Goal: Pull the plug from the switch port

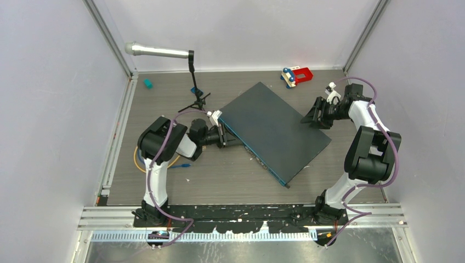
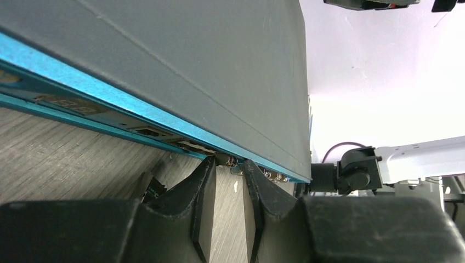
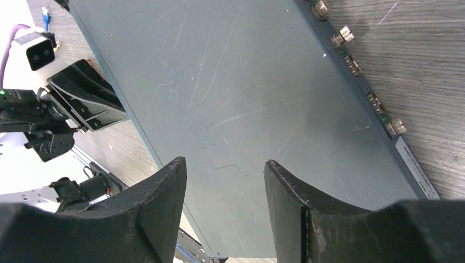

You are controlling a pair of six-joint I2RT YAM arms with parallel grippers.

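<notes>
The switch (image 1: 274, 131) is a dark flat slab lying at an angle on the floor, a blue edge along its port side. In the left wrist view my left gripper stands open at that port strip (image 2: 137, 131), its fingertips around a small metallic piece among the ports; whether it is a plug, and whether they touch it, I cannot tell. My right gripper is apart-fingered above the switch's top (image 3: 236, 109) at its right side.
A microphone on a stand (image 1: 159, 52) is behind the left arm. Loose blue and yellow cables (image 1: 181, 165) lie left of the switch. A toy (image 1: 296, 74) sits at the back. The front floor is clear.
</notes>
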